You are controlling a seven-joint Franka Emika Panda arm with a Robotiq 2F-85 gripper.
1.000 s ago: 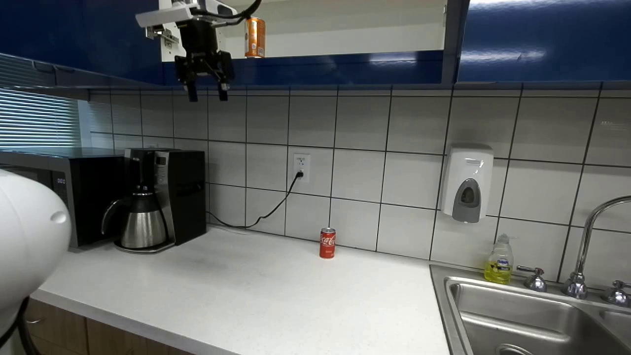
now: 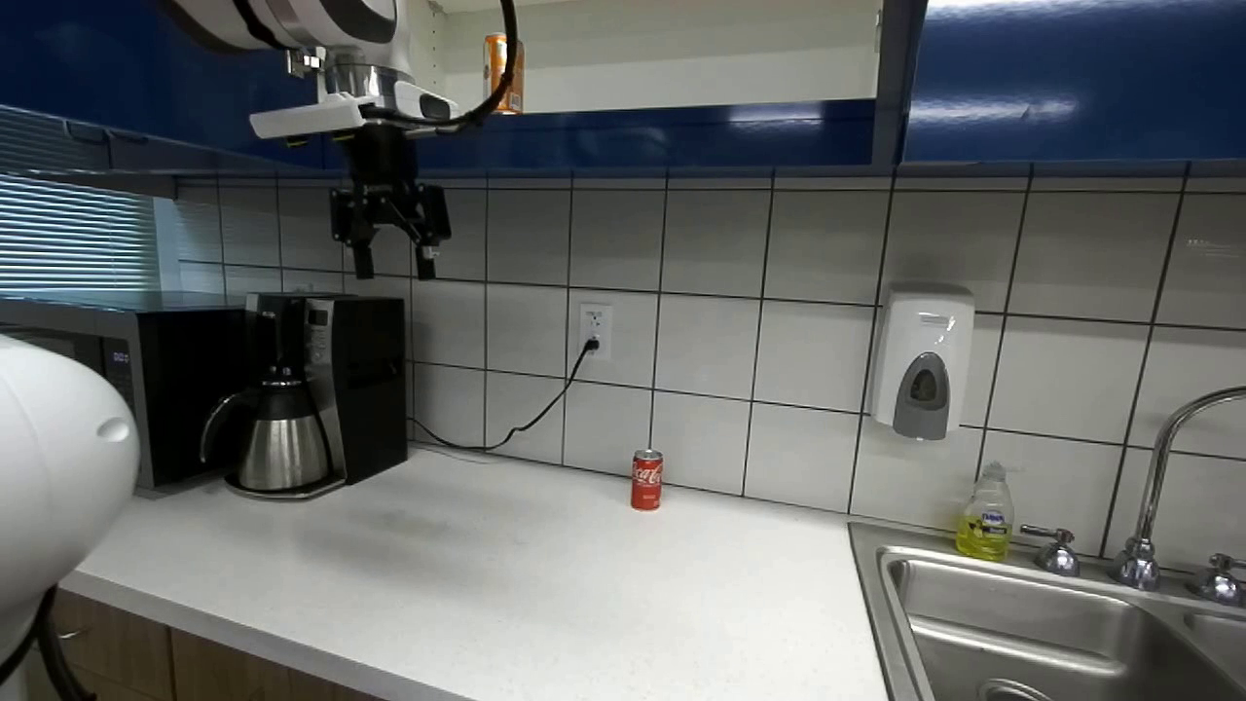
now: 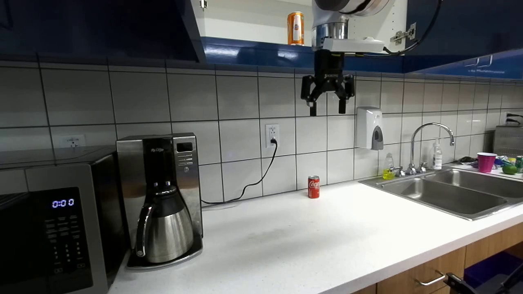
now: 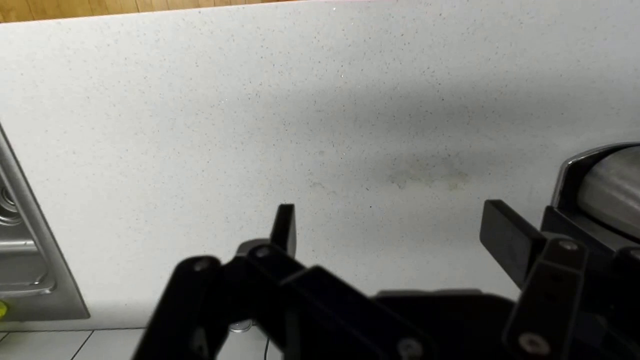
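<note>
My gripper [image 2: 394, 267] hangs high above the counter, pointing down, with its fingers [image 4: 507, 243] spread wide and only bare countertop visible between them in the wrist view. A red Coca-Cola can [image 2: 645, 480] stands upright on the counter close to the tiled wall, well below and apart from the gripper [image 3: 327, 108]. On the open cabinet shelf stands an orange can [image 3: 295, 28], also upright. In the wrist view only a sliver of a can's metal end [image 4: 240, 326] shows behind the gripper's linkage.
A coffee maker [image 3: 162, 206] and a microwave [image 3: 54, 220] occupy the left. The sink [image 2: 1051, 608] lies to the right, with a yellow soap bottle [image 2: 985, 514] behind it. The cabinet's blue lower edge [image 2: 654, 138] is near the arm. Mid-counter is clear.
The gripper has come down from the height of the cabinet's lower edge and shifted slightly left in exterior view 1. It stays open. Both cans stand where they were.
</note>
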